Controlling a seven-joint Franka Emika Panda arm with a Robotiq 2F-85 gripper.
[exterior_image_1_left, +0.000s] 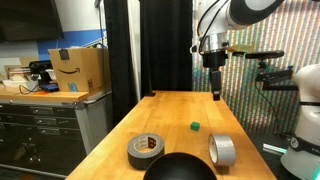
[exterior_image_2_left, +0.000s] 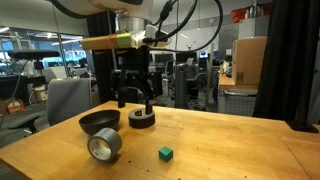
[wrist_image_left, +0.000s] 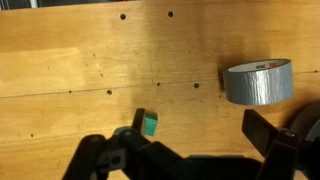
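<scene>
My gripper (exterior_image_2_left: 135, 104) hangs above the wooden table, its two fingers spread wide and nothing held between them. In the wrist view a small green cube (wrist_image_left: 150, 124) lies just inside the left finger (wrist_image_left: 138, 119), partly covered by it. The same cube (exterior_image_2_left: 166, 154) rests alone on the table in exterior view 2. A silver tape roll (wrist_image_left: 258, 82) stands on its edge, ahead of the right finger. A black bowl (exterior_image_1_left: 180, 168) and a dark tape roll (exterior_image_1_left: 146, 150) lying flat are also on the table.
The wooden tabletop (exterior_image_2_left: 230, 135) is mostly bare around the cube and toward its far end. Beyond the table are a grey office chair (exterior_image_2_left: 68, 101), black curtains and a workbench with a cardboard box (exterior_image_1_left: 79, 69).
</scene>
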